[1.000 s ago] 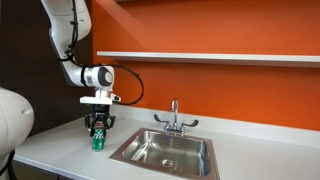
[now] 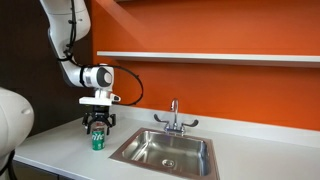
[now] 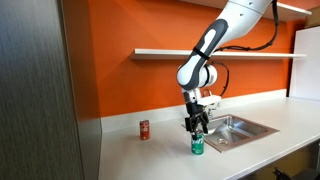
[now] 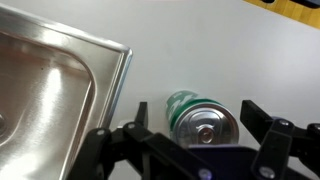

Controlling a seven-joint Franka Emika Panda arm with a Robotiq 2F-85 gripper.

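A green can (image 2: pixel 98 140) stands upright on the counter, left of the sink. Above and around its top is my gripper (image 2: pixel 98 124), pointing down with fingers apart. In the wrist view the can (image 4: pixel 203 122) shows its silver lid between the two dark fingers. A gap is visible on the left side of the can; contact on the right is hard to judge. Exterior view 2 has the same can (image 3: pixel 197 144) below the gripper (image 3: pixel 197 129).
A steel sink (image 2: pixel 122 156) with a faucet (image 2: pixel 174 116) lies to the right. One red can (image 3: pixel 144 130) stands toward the wall in exterior view 2. A white shelf (image 2: pixel 200 58) runs along the orange wall. Much of the counter (image 2: pixel 255 158) is clear.
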